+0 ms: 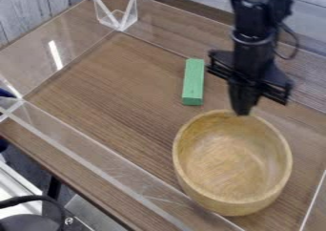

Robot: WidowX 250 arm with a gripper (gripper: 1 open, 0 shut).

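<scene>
My gripper (241,103) hangs just above the back rim of a large round tan bowl (232,182) at the lower right, its lower end blurred, with nothing visible held in it. A green block (193,80) lies on the wooden table to the left of the gripper, apart from it.
A clear plastic piece (117,11) stands at the upper left. The left and middle of the table (95,101) are otherwise bare. A dark object with cables lies at the bottom left corner.
</scene>
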